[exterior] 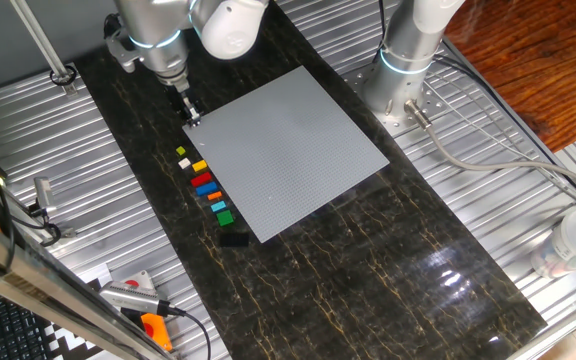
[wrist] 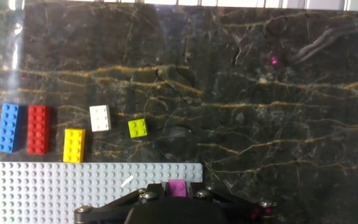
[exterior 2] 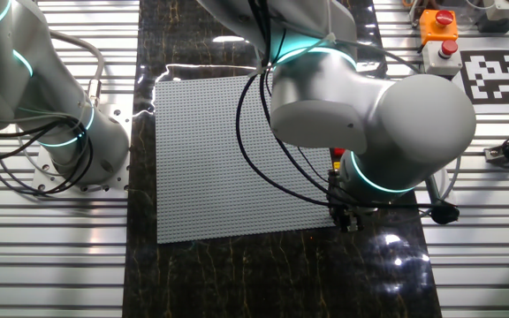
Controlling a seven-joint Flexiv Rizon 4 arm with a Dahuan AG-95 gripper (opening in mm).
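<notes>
In the wrist view a purple brick [wrist: 177,188] sits between the fingertips of my gripper, which is shut on it. Brick and fingers overlap the corner region of the grey studded baseplate [wrist: 92,180]; whether the brick touches the studs cannot be told. From exterior view 1, my gripper [exterior: 194,120] is at the plate's left corner, with the baseplate [exterior: 288,150] lying flat on the dark table. Beyond the plate's edge lie a lime brick [wrist: 138,128], a white brick [wrist: 100,118], a yellow brick [wrist: 74,145], a red brick [wrist: 38,129] and a blue brick [wrist: 7,128].
The row of loose bricks continues with orange [exterior: 215,196], light blue [exterior: 218,207], green [exterior: 225,218] and black [exterior: 234,240] ones. My own arm's base [exterior: 398,85] stands beyond the plate's far side. Marble table [exterior: 368,270] in front of the plate is bare.
</notes>
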